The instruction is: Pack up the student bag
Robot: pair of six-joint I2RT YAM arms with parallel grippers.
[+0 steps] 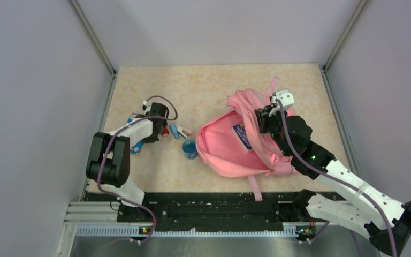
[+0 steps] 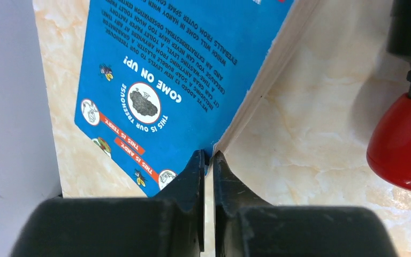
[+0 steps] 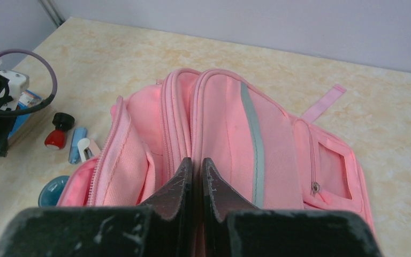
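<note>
A blue book point(image 2: 155, 80) with white print fills much of the left wrist view. My left gripper has its fingertips at the book's lower edge, nearly together with a narrow gap; whether they pinch it cannot be told. From above, the arm hides most of this book point(image 1: 136, 148). The pink bag point(image 1: 222, 140) lies with its mouth spread, and a blue-and-white book point(image 1: 242, 137) rests inside. My right gripper is shut on the raised fabric edge of the bag point(image 3: 225, 123).
Right of the book are a red-and-black item point(image 1: 165, 130), a light-blue stick-like item point(image 1: 174, 131), a small white item point(image 1: 184, 131) and a blue round container point(image 1: 190, 150). The table behind these and the bag is clear.
</note>
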